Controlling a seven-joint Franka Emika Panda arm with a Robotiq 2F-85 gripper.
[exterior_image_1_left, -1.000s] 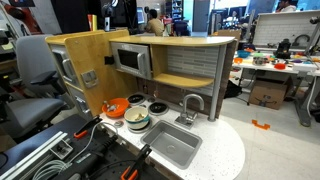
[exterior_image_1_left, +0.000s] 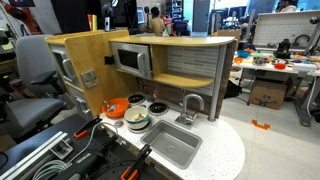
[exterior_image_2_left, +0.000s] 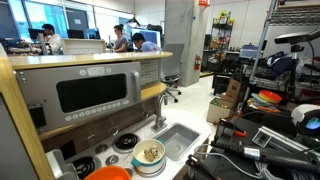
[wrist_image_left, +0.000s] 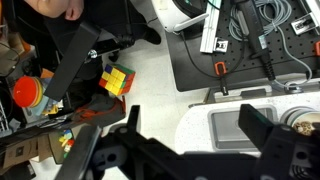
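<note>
In the wrist view my gripper shows at the bottom, its two dark fingers wide apart. Nothing is seen between them; below lie pale floor and part of the metal sink (wrist_image_left: 232, 128). A pale, green-rimmed pot or bowl (exterior_image_1_left: 136, 116) stands on the counter left of the sink (exterior_image_1_left: 172, 145). From the second exterior view, several small light pieces appear inside this pot (exterior_image_2_left: 149, 155). An orange bowl (exterior_image_1_left: 118, 107) is beside it, near the stove burners. I cannot make out the fingertips in either exterior view.
A silver microwave (exterior_image_1_left: 132, 59) sits under the wooden shelf behind the burners. The curved faucet (exterior_image_1_left: 190, 108) rises at the sink's back edge. White counter (exterior_image_1_left: 222, 150) lies clear to the right. A dark table (wrist_image_left: 195, 65) carries cables and orange clamps (wrist_image_left: 220, 68).
</note>
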